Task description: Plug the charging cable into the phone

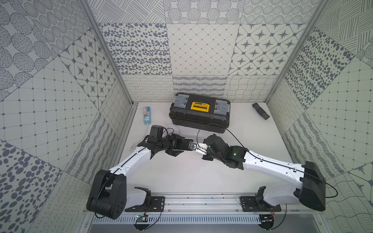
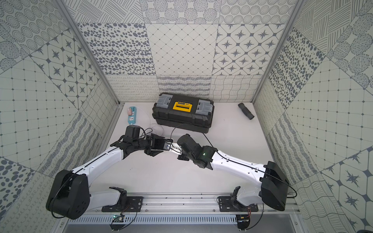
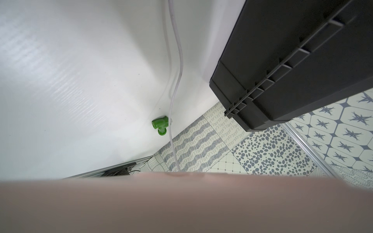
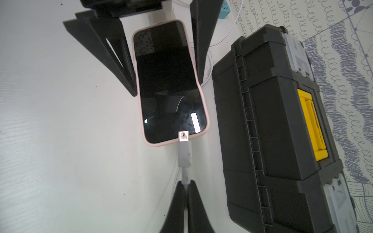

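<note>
A dark-screened phone in a pale pink case [image 4: 169,89] is held in the air by my left gripper [image 1: 176,144], whose fingers are shut on its two long sides. My right gripper is shut on the white charging-cable connector [image 4: 184,153], whose tip is at the phone's bottom edge; whether it is inside the port cannot be told. In the left wrist view the phone's pink case fills the bottom, blurred, with the white cable [image 3: 176,89] hanging beyond it.
A black toolbox with a yellow handle [image 1: 200,116] stands behind the grippers. A blue power strip [image 1: 146,118] with a pink charger lies at the back left. A dark cylindrical object [image 1: 260,111] lies at the back right. The front table is clear except for a small green object at the right.
</note>
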